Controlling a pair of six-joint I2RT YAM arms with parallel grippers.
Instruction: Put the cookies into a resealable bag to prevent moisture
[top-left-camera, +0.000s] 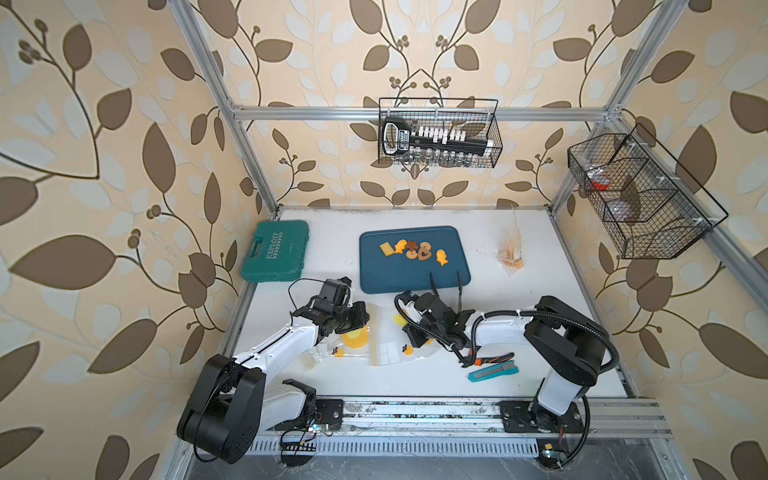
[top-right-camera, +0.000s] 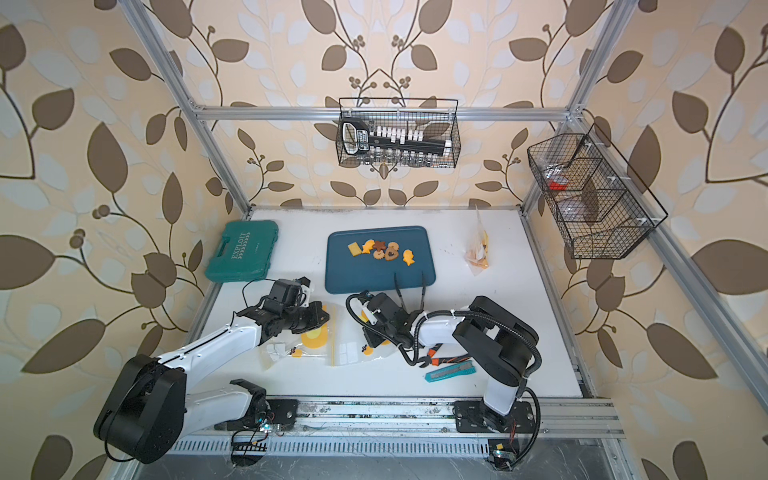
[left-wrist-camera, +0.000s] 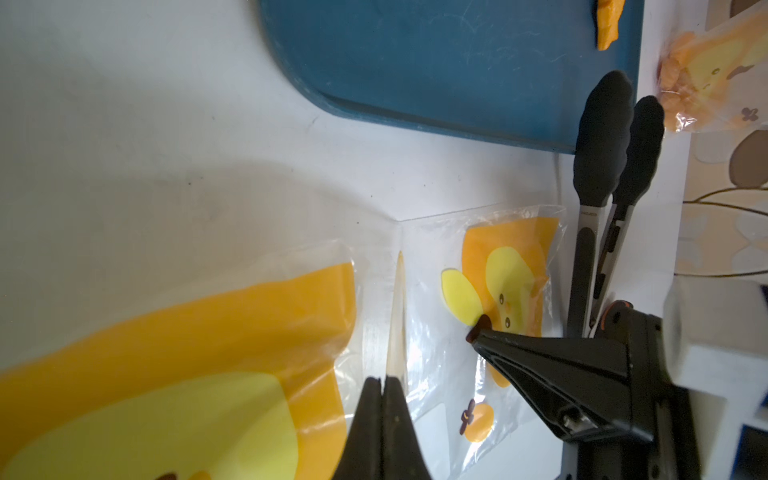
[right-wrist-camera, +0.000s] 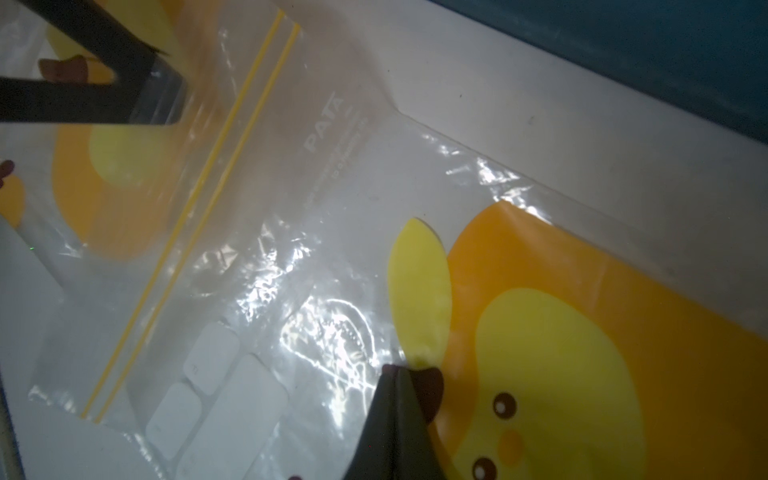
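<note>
Several cookies (top-left-camera: 412, 249) lie on the blue tray (top-left-camera: 376, 280) at the middle back. In front of the tray, two clear resealable bags with orange and yellow prints lie flat: the left bag (left-wrist-camera: 232, 360) and the right bag (right-wrist-camera: 336, 208), whose yellow zip lines overlie the left one. Above the left bag, my left gripper is shut, with nothing showing between its fingers. My right gripper is shut over the printed face of the right bag; whether it presses on the plastic cannot be told.
Black-tipped tongs (left-wrist-camera: 601, 152) lie beside the right bag, partly under my right arm. A teal cutter (top-left-camera: 493, 370) lies at front right, a filled bag (top-left-camera: 510, 252) at back right, and a green case (top-left-camera: 276, 250) at back left.
</note>
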